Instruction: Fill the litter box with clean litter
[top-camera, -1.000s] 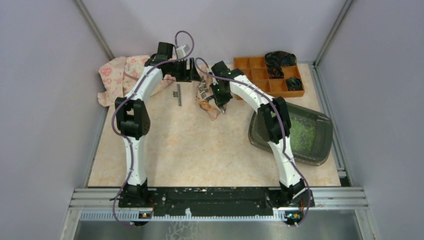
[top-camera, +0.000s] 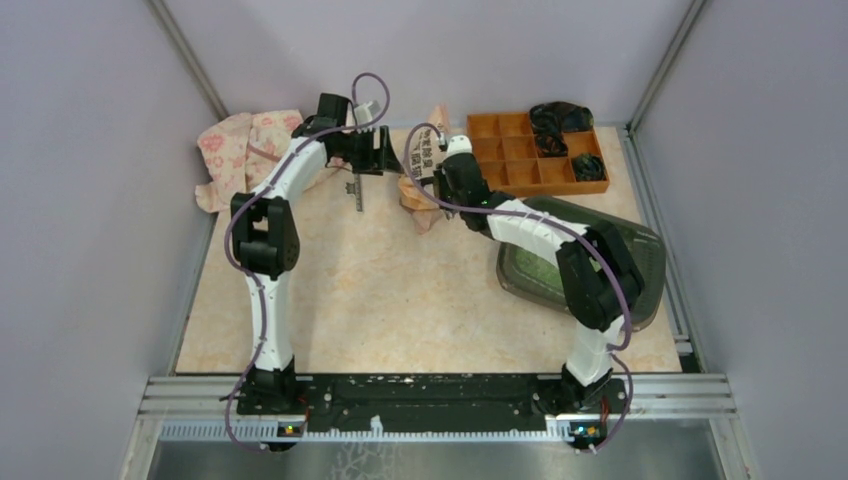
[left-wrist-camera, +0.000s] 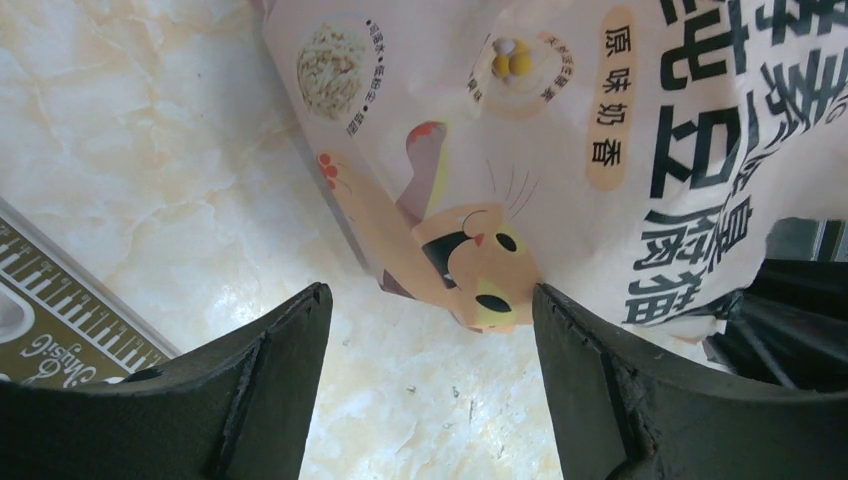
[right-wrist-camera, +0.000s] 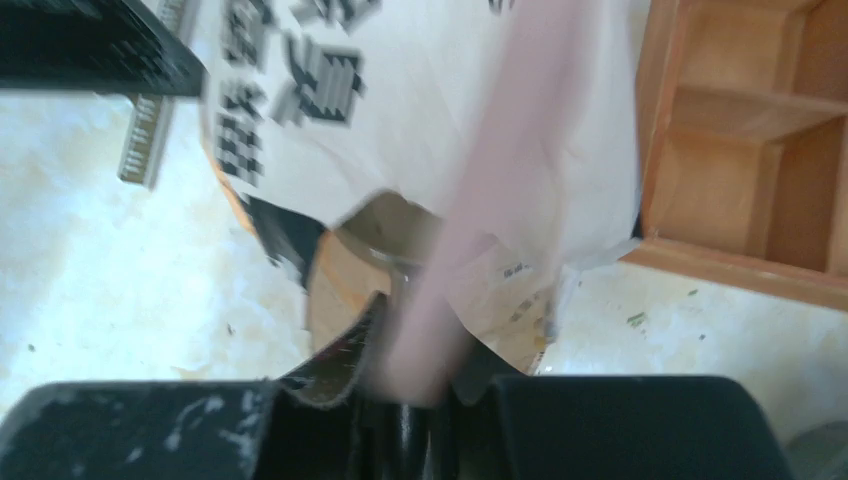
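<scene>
A litter bag (top-camera: 423, 153) printed with a cat and Chinese text stands or lies at the back centre; the left wrist view shows its face (left-wrist-camera: 520, 150) close up. My left gripper is open beside the bag, nothing visible between its fingers. My right gripper is at the bag. The green litter box (top-camera: 645, 270) is at the right, partly under the right arm.
An orange compartment tray (top-camera: 520, 175) with dark bags is at the back right, a floral cloth (top-camera: 230, 160) at the back left, a ruler-like strip (top-camera: 359, 200) left of the bag. The front middle of the table is clear.
My right arm has moved right and toward the front, and more of the bag's printed face shows in the top view. My left gripper has shifted slightly toward the front.
</scene>
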